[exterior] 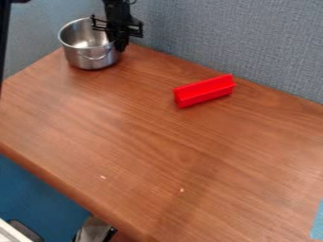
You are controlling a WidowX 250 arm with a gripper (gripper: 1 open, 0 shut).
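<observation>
A steel pot [89, 55] with a wire handle stands at the back left corner of the wooden table. My black gripper [119, 42] hangs at the pot's right rim, partly in front of it. Its fingertips are small and dark, so whether they are open or shut is hard to see. A red block [203, 91] lies on the table to the right, well apart from the pot.
The wooden table [151, 170] is bare across its front and middle. A grey padded wall [240, 38] runs along the back. A blue floor shows past the table's left edge.
</observation>
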